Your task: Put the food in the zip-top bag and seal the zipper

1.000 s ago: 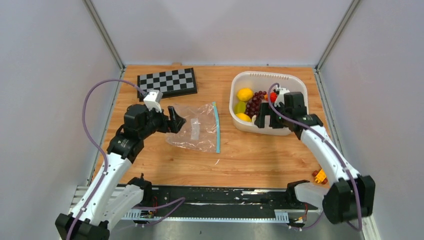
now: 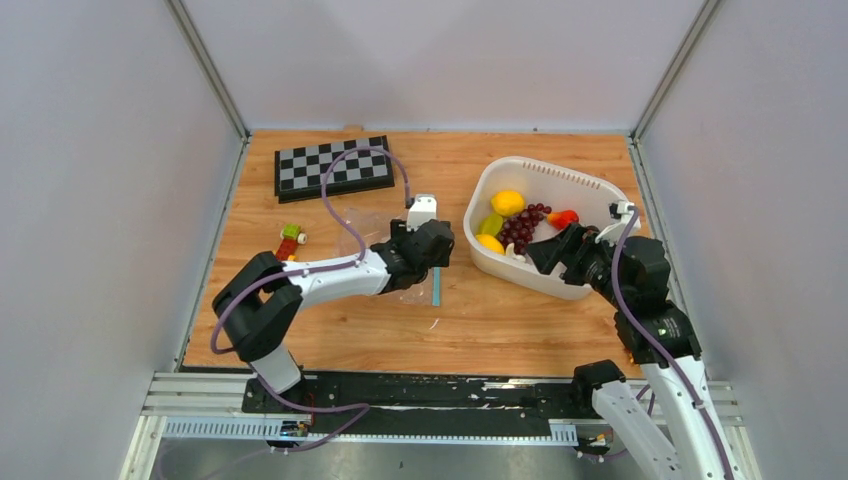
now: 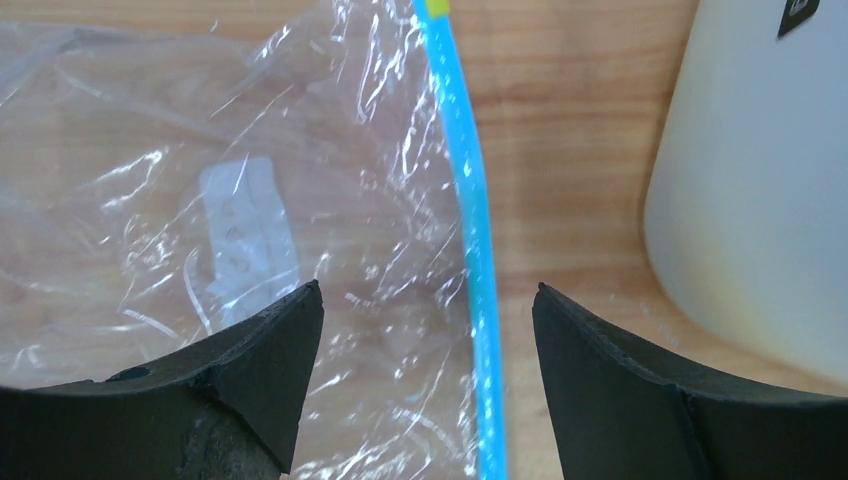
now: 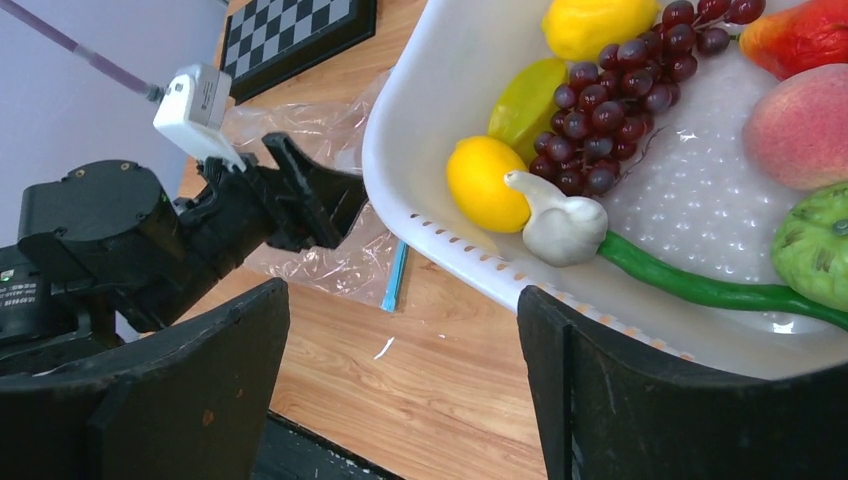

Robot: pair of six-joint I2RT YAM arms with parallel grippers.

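Observation:
A clear zip bag (image 3: 360, 240) with a blue zipper strip (image 3: 480, 300) lies flat on the table. My left gripper hangs over the zipper side, its fingers apart, nothing between them. My right gripper is open at the right part of the white bin (image 2: 478, 255). In the bin are lemons (image 4: 483, 180), grapes (image 4: 610, 120), a yellow-green fruit (image 4: 520, 110), a red pear (image 4: 785, 35), a peach (image 4: 800, 125), a green custard apple (image 4: 815, 250) and a white-and-green vegetable (image 4: 565, 230).
A checkered board (image 2: 334, 165) lies at the back left, a small toy (image 2: 287, 248) at the left. The table's front middle (image 2: 480, 330) is clear. The bin stands close to the right of the bag.
My left gripper has moved rightward from the bag's left part to over its zipper side. The bin has shifted slightly right and down, and the right gripper has moved rightward.

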